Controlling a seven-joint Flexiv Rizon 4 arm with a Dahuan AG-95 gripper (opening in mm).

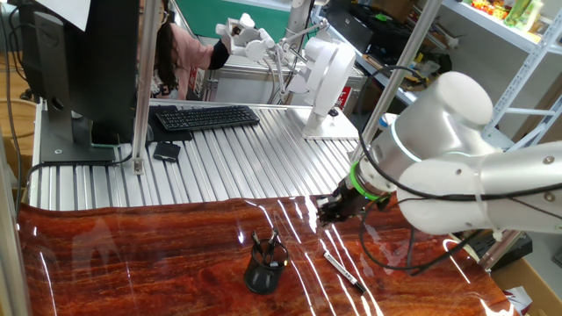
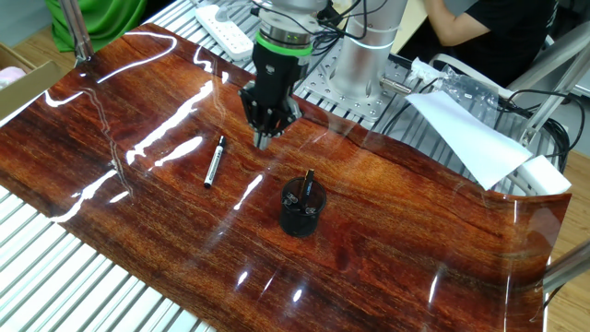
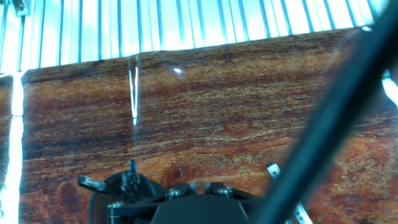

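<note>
My gripper (image 2: 262, 142) hangs above the glossy wood-patterned sheet, its fingertips drawn together with nothing visible between them. In the wrist view the gripper shows only at the bottom edge. A black pen cup (image 1: 265, 270) stands upright on the sheet, holding several pens (image 2: 308, 187). Lying apart from it is a white marker with a black cap (image 2: 215, 163). From exterior view 2, the gripper is above and between the cup and the marker, touching neither. A dark blurred cable partly covers the marker (image 3: 303, 214) in the wrist view.
The wood-patterned sheet (image 1: 132, 254) is mostly bare around the cup. Beyond it, a ribbed metal table carries a keyboard (image 1: 206, 117), a monitor (image 1: 92, 70) and a white device (image 1: 329, 79). White paper (image 2: 475, 138) lies near the robot's base.
</note>
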